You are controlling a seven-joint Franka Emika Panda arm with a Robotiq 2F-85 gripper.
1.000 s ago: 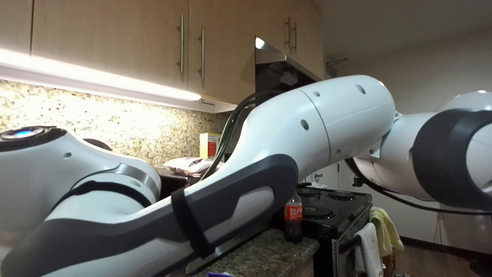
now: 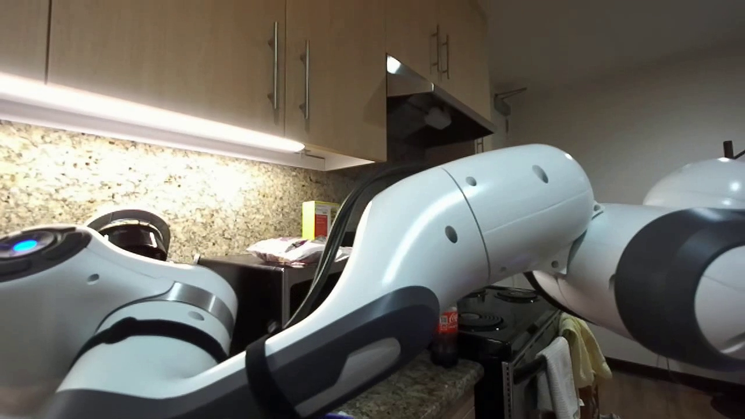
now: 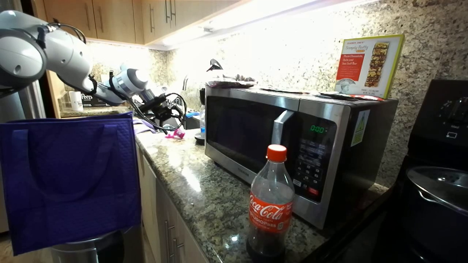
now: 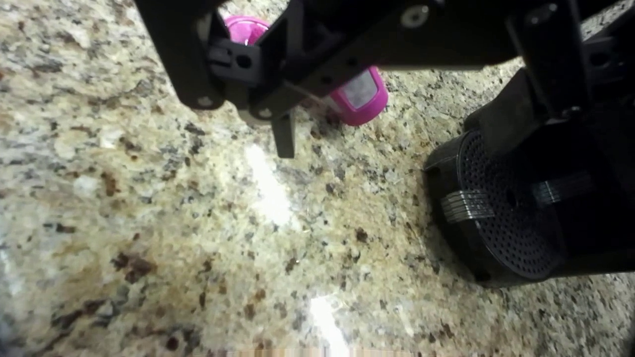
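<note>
My gripper stands open above the granite counter, its two fingers wide apart with nothing between them. A pink object (image 4: 364, 98) with a pale grey panel lies on the counter, partly covered by the gripper's left side in the wrist view. In exterior view 2 the same pink object (image 3: 176, 134) sits just below and right of the gripper (image 3: 170, 125). Beneath the right finger, a black round base with a perforated disc (image 4: 506, 208) shows in the wrist view. Exterior view 1 has only the arm (image 2: 419, 237); the gripper is out of its frame.
A microwave (image 3: 250, 127) and a cola bottle (image 3: 272, 210) stand farther along the counter (image 3: 188, 175). The stove (image 2: 503, 314) lies beyond. A purple bag (image 3: 74, 179) hangs at the counter's front side. Bare granite lies below the gripper in the wrist view.
In exterior view 1 the arm has sunk and shifted slightly left. It now covers more of the bottle and the counter.
</note>
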